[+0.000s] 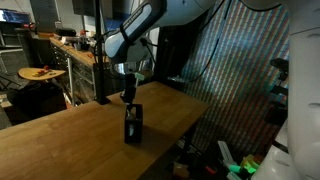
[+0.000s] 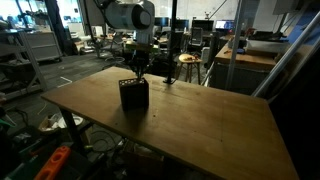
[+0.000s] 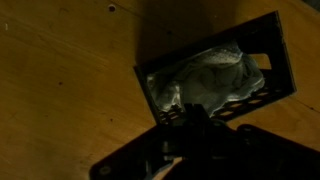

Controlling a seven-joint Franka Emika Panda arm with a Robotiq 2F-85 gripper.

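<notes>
A black box with perforated walls (image 2: 134, 96) stands upright on the wooden table; the first exterior view shows the same black box (image 1: 133, 130) well in from the table's edges. Inside it, in the wrist view, lies a crumpled grey-white cloth (image 3: 225, 77). My gripper (image 1: 129, 101) points down at the box's opening, its dark fingers low over the contents. From above, the gripper is shut at the near side of the box, close against the cloth. Dark fingers and shadow hide whether any cloth is pinched between them.
The wooden table (image 2: 215, 118) is bare over a wide stretch beside the box. Beyond it stand a round stool (image 2: 188, 58) and a dark vertical post (image 1: 99, 50). Cables hang along the arm.
</notes>
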